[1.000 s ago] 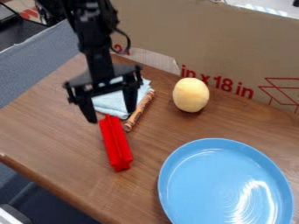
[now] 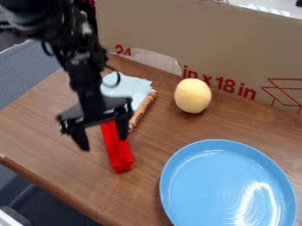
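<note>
My black gripper (image 2: 101, 129) hangs over the left-middle of the wooden table, its fingers apart above the back end of a red bar-shaped object (image 2: 119, 153). Whether anything is between them is hard to tell, as the arm is blurred. Behind the gripper lie a pale folded cloth (image 2: 131, 87) and a patterned stick (image 2: 141, 109), both partly hidden by the arm.
A round light-blue plate (image 2: 213, 181) fills the front right. A pale yellow round object (image 2: 193, 95) stands near a cardboard box wall (image 2: 224, 40) along the back. The table's left edge drops to a dark floor; the front-left tabletop is clear.
The gripper has come down toward the red object and shifted slightly left since a second ago. The objects on the table look unmoved.
</note>
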